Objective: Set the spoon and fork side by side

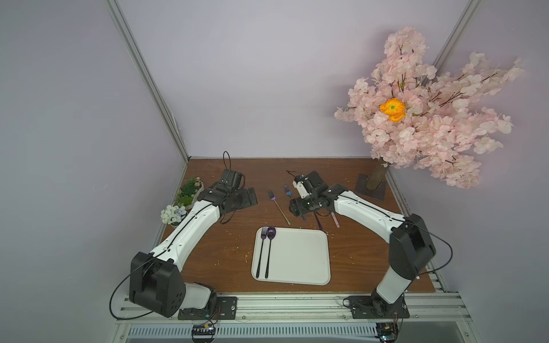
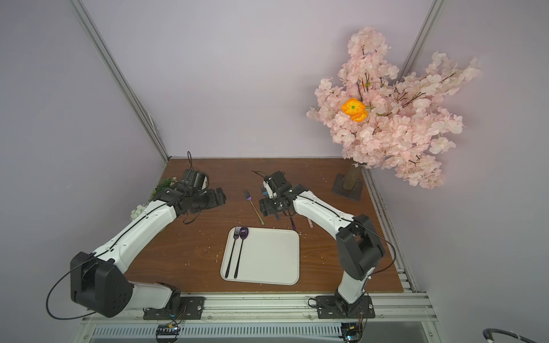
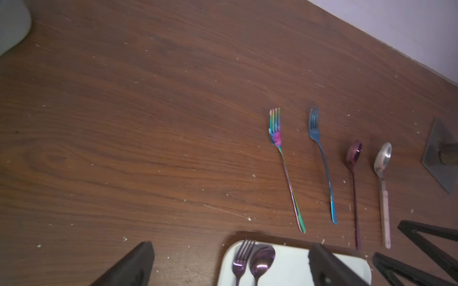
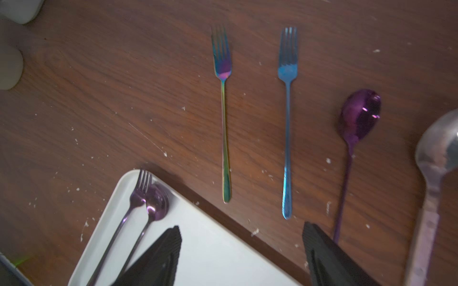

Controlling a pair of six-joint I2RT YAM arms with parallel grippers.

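Observation:
In the white tray (image 1: 297,257), a dark purple fork (image 1: 262,245) and a dark purple spoon (image 1: 270,245) lie close together at the left side, nearly parallel, heads toward the back. On the table behind the tray lie a rainbow fork (image 4: 223,114), a blue fork (image 4: 287,124), a purple spoon (image 4: 353,128) and a silver spoon (image 4: 431,162) with a pale handle. My left gripper is open and empty, over the table left of the rainbow fork. My right gripper hovers above the blue fork and purple spoon, fingers apart, nothing between them.
Potted plants (image 1: 180,205) stand at the left edge, partly hidden by my left arm. A vase base (image 1: 371,185) with pink blossoms (image 1: 417,114) occupies the back right corner. Most of the tray and the table's back middle are clear.

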